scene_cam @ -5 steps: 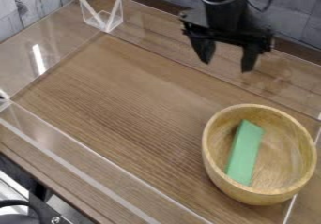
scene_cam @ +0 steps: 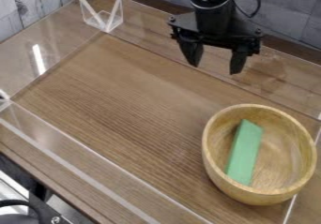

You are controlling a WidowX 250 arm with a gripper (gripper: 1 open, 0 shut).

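A black robot gripper (scene_cam: pixel 220 53) hangs over the back of the wooden table, its two fingers spread apart with nothing visible between them. At the front right a round tan bowl (scene_cam: pixel 287 158) holds a long green block (scene_cam: pixel 243 153) lying lengthwise inside it. The gripper is behind the bowl and apart from it.
A small clear plastic object (scene_cam: pixel 104 15) stands at the back left. The middle and left of the wooden table (scene_cam: pixel 113 97) are clear. Dark cables or fittings lie at the bottom left corner.
The bowl and the green block look unchanged.
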